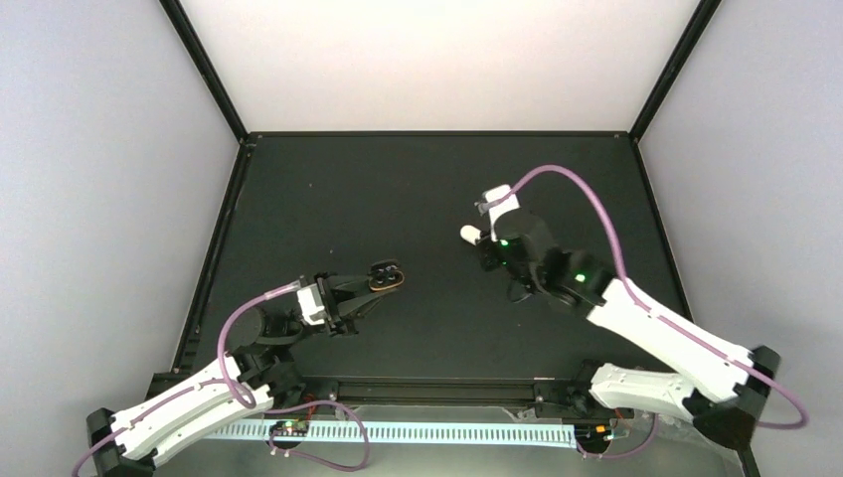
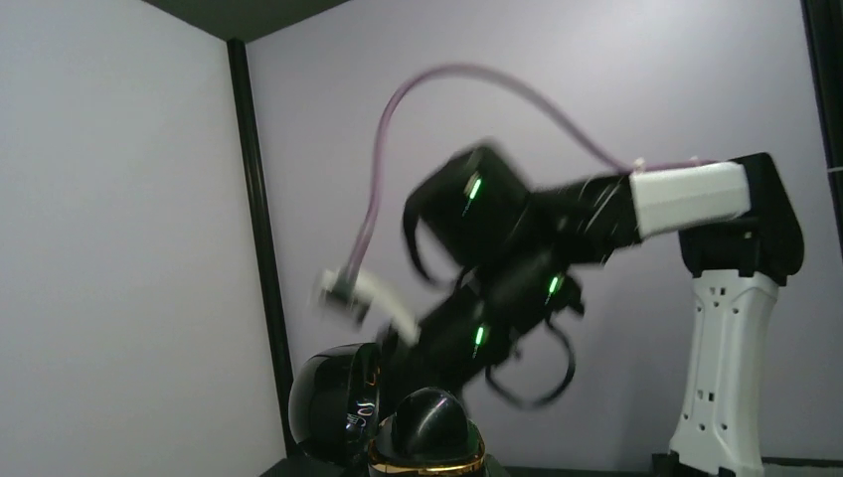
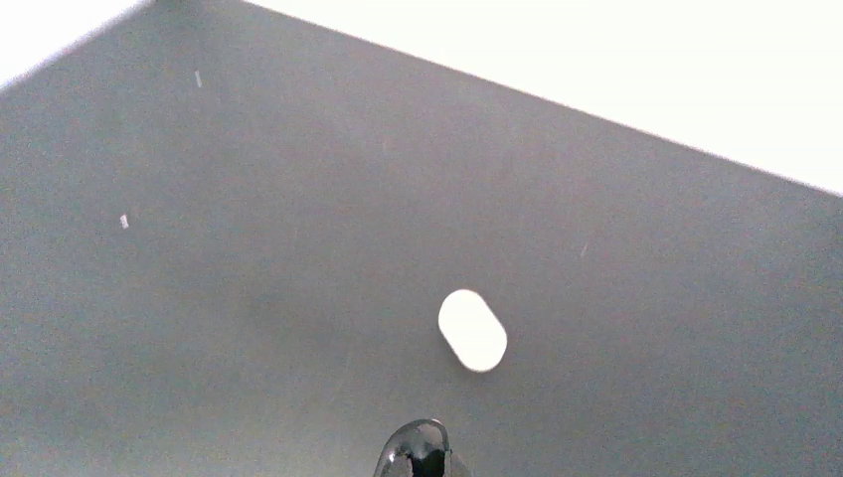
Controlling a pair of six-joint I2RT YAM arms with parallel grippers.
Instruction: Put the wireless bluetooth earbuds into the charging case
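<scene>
The black charging case [image 1: 387,278] with a gold rim is held up by my left gripper [image 1: 382,284], shut on its sides. In the left wrist view its glossy lid [image 2: 328,397] stands open beside the gold-rimmed base [image 2: 427,465]. A rounded black dome [image 2: 430,422] rises from that base; whether it is an earbud I cannot tell. My right gripper is shut, its dark glossy tips together at the bottom of the right wrist view. Nothing clearly shows between them. In the top view the right arm hides these tips.
A white oval object [image 3: 473,331] lies on the dark table, just left of the right arm [image 1: 527,243] in the top view. The table's far half [image 1: 368,179] is mostly clear, and a light wall rises behind it.
</scene>
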